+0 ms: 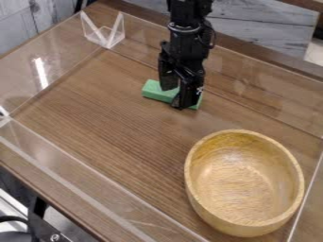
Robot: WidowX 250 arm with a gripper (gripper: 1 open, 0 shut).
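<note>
The black gripper [179,87] is low over a green block [157,93] on the wooden table, upper middle of the camera view. Its open fingers are around or just at the block, which is partly hidden behind them; whether they touch it is unclear. A large tan bowl [241,216] stands at the lower right.
A clear plastic object [105,30] sits at the back left. The table [94,132] is bare across the left and middle. A pale board [259,28] runs along the back edge.
</note>
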